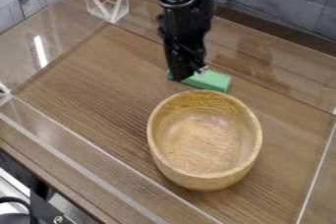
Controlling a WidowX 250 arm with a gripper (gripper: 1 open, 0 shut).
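A black robot arm reaches down from the top centre to its gripper (175, 71), whose tip is low at the left end of a green block (207, 82). The gripper looks shut; whether anything is between its fingers cannot be made out. In front of the block sits a large round tan bowl (203, 164), empty.
The wooden table (79, 100) is clear on the left and at the right beside the bowl. A clear plastic object (109, 4) stands at the back left. A black cable lies at the lower left edge.
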